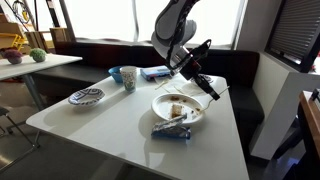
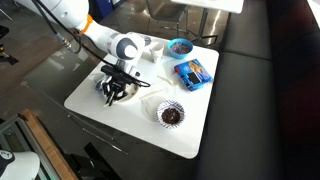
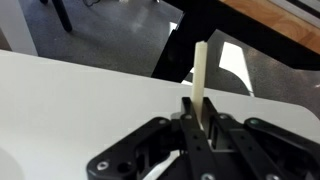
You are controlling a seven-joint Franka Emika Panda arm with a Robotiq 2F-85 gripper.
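My gripper (image 1: 211, 95) is shut on a pale, thin stick-like handle (image 3: 200, 75), which points up and away from the fingers in the wrist view. It hangs over the right side of a white plate (image 1: 161, 104) on the table. A tan piece (image 1: 176, 110) rests on that plate, with a few small brown bits around it. Whether the handle's far end touches the plate or the tan piece cannot be made out. In exterior view 2 the gripper (image 2: 108, 97) covers much of the plate area.
A blue-and-white packet (image 1: 171, 130) lies before the plate. To the left are a patterned bowl (image 1: 86, 97), a cup (image 1: 129, 80) and a blue bowl (image 2: 179, 47). A blue box (image 2: 193, 73) lies toward the back. The table's front left (image 1: 90, 135) is clear.
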